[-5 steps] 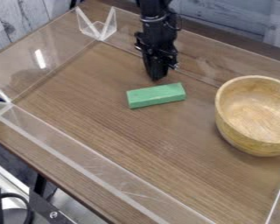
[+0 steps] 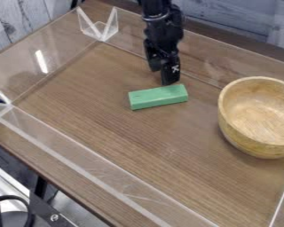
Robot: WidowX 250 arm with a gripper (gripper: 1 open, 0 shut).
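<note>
The black arm comes down from the top centre, and its gripper [image 2: 165, 68] hangs low over the table just behind a green block [image 2: 158, 97]. The block lies flat on the wooden table at a slight slant. Whether anything is between the fingers is too small to tell, and so is how far they are apart.
A large light wooden bowl [image 2: 257, 118] stands at the right. A clear plastic object [image 2: 99, 23] stands at the back left. The front and left of the table [image 2: 109, 160] are mostly bare.
The gripper is nearer the back edge of the green block than about a second ago. The block and the bowl have not visibly moved.
</note>
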